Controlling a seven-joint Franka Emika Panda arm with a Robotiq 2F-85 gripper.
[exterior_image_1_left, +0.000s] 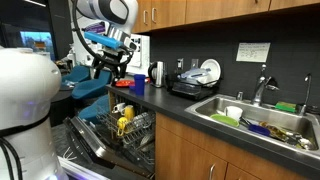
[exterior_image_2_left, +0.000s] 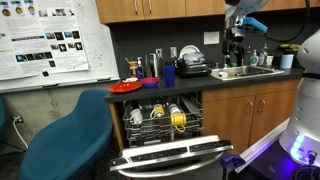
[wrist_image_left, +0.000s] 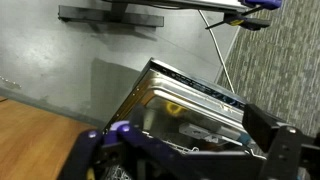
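My gripper is open, its dark fingers spread wide at the bottom of the wrist view, with no object seen between them. In exterior view 1 the gripper (exterior_image_1_left: 106, 70) hangs high above the open dishwasher, pointing down. The dishwasher's rack (exterior_image_2_left: 150, 124) is pulled out and holds several dishes. Among them is a yellow item (exterior_image_1_left: 125, 122), possibly a cup, which exterior view 2 shows as a yellow item (exterior_image_2_left: 179, 121) at the rack's front. Below, the lowered dishwasher door (exterior_image_2_left: 170, 155) extends over the floor.
On the counter (exterior_image_1_left: 175, 103) stand a blue cup (exterior_image_1_left: 138, 85), red plates (exterior_image_2_left: 125, 86) and a black dish rack (exterior_image_2_left: 193, 70). The sink (exterior_image_1_left: 275, 118) holds a pale cup (exterior_image_1_left: 234, 113) and several utensils. A teal chair (exterior_image_2_left: 68, 140) stands left of the dishwasher.
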